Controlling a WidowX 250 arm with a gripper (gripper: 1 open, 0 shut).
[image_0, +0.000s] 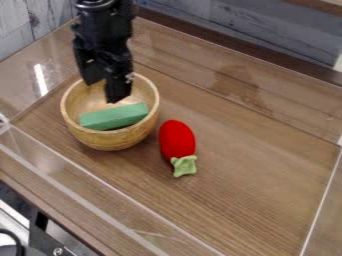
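My dark gripper (102, 74) hangs over the back of a tan wooden bowl (83, 100) on the left of the camera view, fingers pointing down and apart. In the bowl lies a green block (114, 116). Right of the bowl a red object with a green top (178, 142), like a toy strawberry or radish, lies on the wooden table (261, 170).
The right half and the front of the table are clear. The table's edge runs along the left, with dark cabling or hardware at the lower left corner.
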